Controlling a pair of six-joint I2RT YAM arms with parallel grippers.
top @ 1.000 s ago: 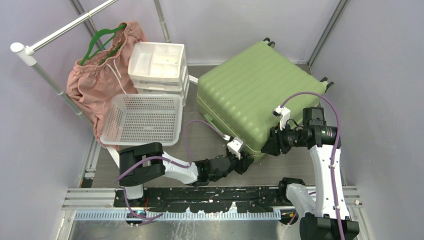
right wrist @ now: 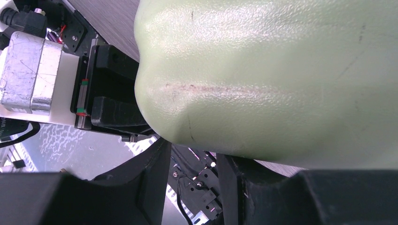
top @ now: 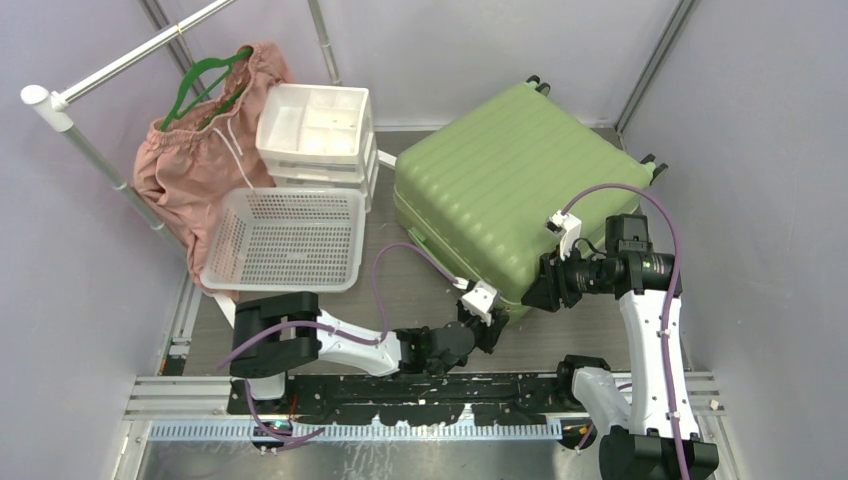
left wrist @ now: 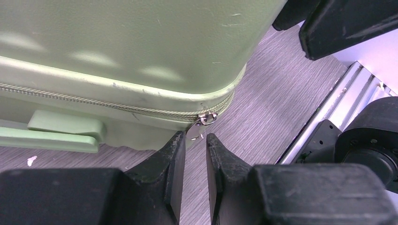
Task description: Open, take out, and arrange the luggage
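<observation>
A green suitcase (top: 505, 180) lies on the grey floor. In the left wrist view its zipper (left wrist: 84, 97) ends near the corner in a metal puller (left wrist: 206, 121). My left gripper is at that corner, fingertips part open just below the puller; I cannot tell whether they touch the tab. My right gripper is part open against the suitcase's rounded near-right edge, with no clear sign of anything held between its fingers. A green side handle (left wrist: 61, 140) sits left of the puller.
On the left stand a white basket (top: 282, 282), stacked clear drawers (top: 312, 120) and a pink bag (top: 170, 180) on a hanger at a rail (top: 130, 55). Walls close in at back and right; some floor (top: 390, 280) is clear between basket and suitcase.
My left gripper has shifted slightly right along the suitcase's near corner. The suitcase and right arm look unmoved.
</observation>
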